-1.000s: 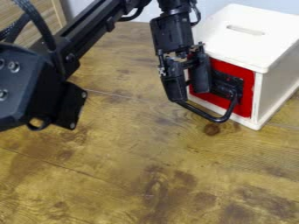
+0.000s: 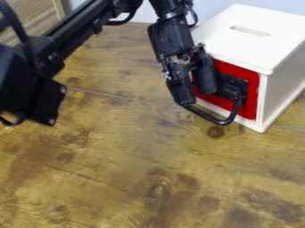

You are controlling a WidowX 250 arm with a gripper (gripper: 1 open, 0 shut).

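Note:
A white box point(image 2: 267, 43) with a red front face point(image 2: 248, 110) sits at the right of the camera view. The black arm comes down from the top left, and its gripper point(image 2: 215, 87) is at the red face, beside a black handle or loop point(image 2: 217, 117) that hangs down along that face. The gripper's fingers are dark against dark parts, so I cannot tell whether it is open or shut, or whether it holds anything.
The wooden floor point(image 2: 131, 187) is clear in front and at the lower left. A pale wall or panel point(image 2: 17, 27) stands at the top left, behind the arm.
The arm's large elbow part at the left has shifted a little left and up. The gripper end stays at the red face, almost unmoved.

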